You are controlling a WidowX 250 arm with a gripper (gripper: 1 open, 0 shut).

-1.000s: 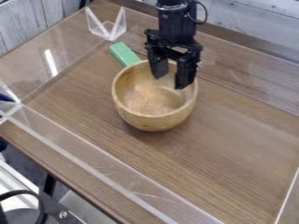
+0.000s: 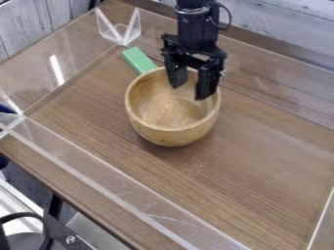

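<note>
A wooden bowl (image 2: 171, 117) stands on the brown table (image 2: 222, 195) in the upper middle of the camera view. My black gripper (image 2: 186, 76) hangs over the back of the bowl, open, its fingers apart with nothing seen between them. A green block (image 2: 139, 61) lies just behind the bowl on the left.
A clear angular object (image 2: 119, 29) stands at the back left. Dark cables or parts (image 2: 26, 230) lie at the lower left edge. The table's right and front are clear.
My gripper has shifted very slightly over the bowl; the bowl and green block look unmoved.
</note>
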